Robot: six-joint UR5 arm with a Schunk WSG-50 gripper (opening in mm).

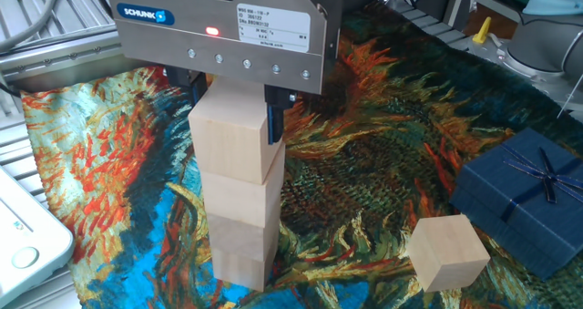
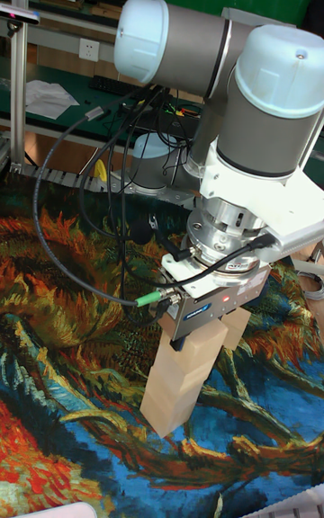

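Note:
Several pale wooden blocks form a column on the patterned cloth in exterior view 2. At its top is the top wooden block, upright over the lower blocks. My gripper points straight down and straddles this top block. Its right finger lies flat along the block's right face. The left one shows only partly, at the far left side. The fingers look closed against the block, though the left contact is hidden. In exterior view 3 the same column stands beneath the gripper body. A loose wooden block rests apart, to the right.
A dark blue gift box with a ribbon sits beyond the loose block, at the right edge. A white device stands at the left edge. The colourful cloth is bare between the column and the loose block.

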